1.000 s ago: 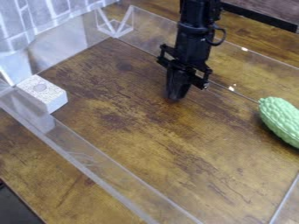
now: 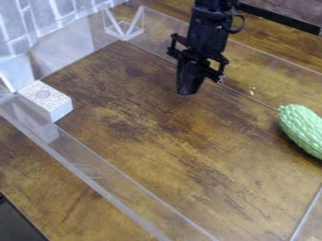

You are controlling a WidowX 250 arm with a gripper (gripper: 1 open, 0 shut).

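Note:
The black gripper point(image 2: 191, 75) hangs at the upper middle of the camera view, near the far clear wall of the enclosure, over the wooden floor point(image 2: 157, 151). Its fingers are dark and point down; whether they are apart or hold anything cannot be made out.
A white patterned block point(image 2: 45, 100) lies at the left edge. A green, bumpy, elongated object point(image 2: 302, 130) lies at the right edge. Clear walls point(image 2: 107, 185) border the floor, whose middle and front are bare.
The gripper has risen a little, away from the floor. The block and the green object have not moved.

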